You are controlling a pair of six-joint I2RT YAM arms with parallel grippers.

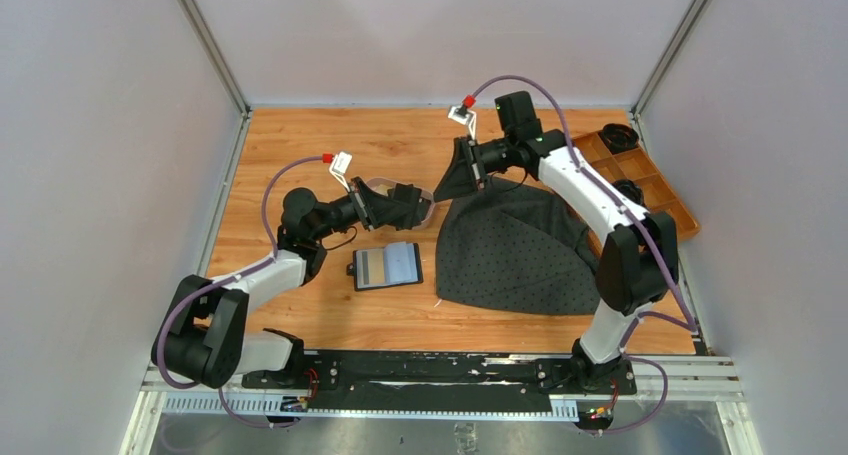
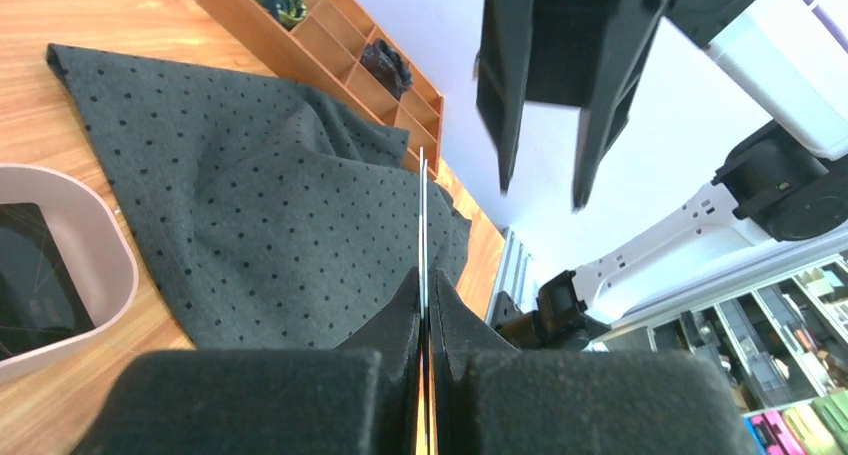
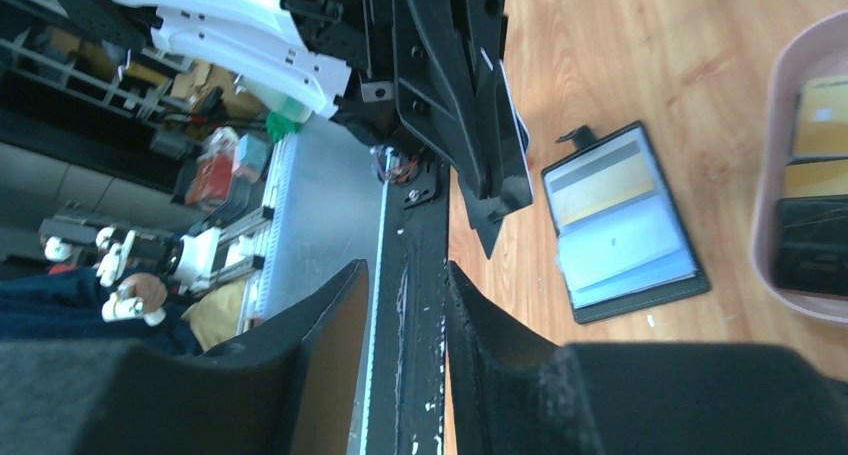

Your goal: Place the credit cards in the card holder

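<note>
My left gripper is shut on a thin card, which stands edge-on between its fingertips in the left wrist view. In the right wrist view, the card shows at the left fingers, partly hidden. My right gripper is open and empty, a short distance to the right of the left one. Below them lies the open black card holder, with tan and light blue areas inside. A pink bin holds several cards, including a black card; from above, the arms partly cover it.
A dark dotted cloth lies rumpled on the right half of the table. Behind the right arm stands a wooden compartment tray with dark coiled items. Bare wood surrounds the holder.
</note>
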